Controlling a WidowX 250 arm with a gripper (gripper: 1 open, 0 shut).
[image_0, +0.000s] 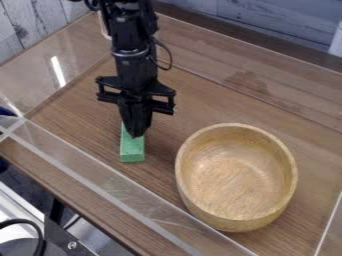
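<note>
The black gripper (132, 106) hangs just above a green block (132, 148) that lies on the wooden table (74, 135). Its lower tip meets or overlaps the upper end of the block in this view; the fingers look drawn together, and I see nothing held between them.
A large round wooden bowl (234, 170) stands at the front right, close to the block. The back and right of the table are mostly clear. A clear strip runs along the front left edge, with a dark cable beyond it.
</note>
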